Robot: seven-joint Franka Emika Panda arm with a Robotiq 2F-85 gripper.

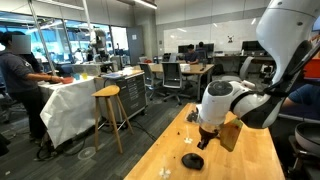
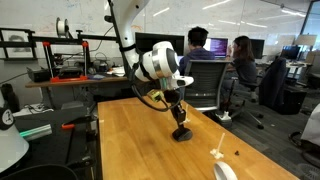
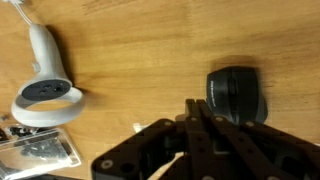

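Note:
A black rounded object, like a computer mouse (image 3: 237, 95), lies on the wooden table. Exterior view 1 has this dark mouse (image 1: 192, 161) near the front of the table, and exterior view 2 has the mouse (image 2: 182, 133) under the arm. My gripper (image 1: 204, 143) hangs just above and beside it, pointing down. In the wrist view the gripper's (image 3: 198, 106) dark fingertips appear close together, left of the mouse, with nothing visible between them. How wide the fingers stand is hard to make out.
A white controller with a ring (image 3: 47, 75) lies on the table, beside a clear plastic box (image 3: 40, 155). A small white piece (image 3: 137, 127) sits nearer the gripper. Bare tabletop (image 3: 140, 60) stretches between the controller and the mouse.

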